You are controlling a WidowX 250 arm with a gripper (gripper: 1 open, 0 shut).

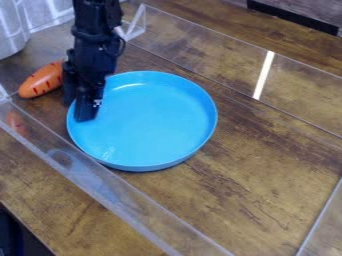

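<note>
My black gripper (86, 92) reaches down from the top of the view to the left rim of a blue round plate (144, 120). Its fingertips are at that rim, partly dark against the shadow, so whether they grip it is unclear. An orange carrot (40, 80) lies on the wooden surface just left of the gripper and plate.
A pale, translucent object (11, 25) stands at the top left. Clear panels border the wooden surface (241, 180), which has free room to the right of and below the plate.
</note>
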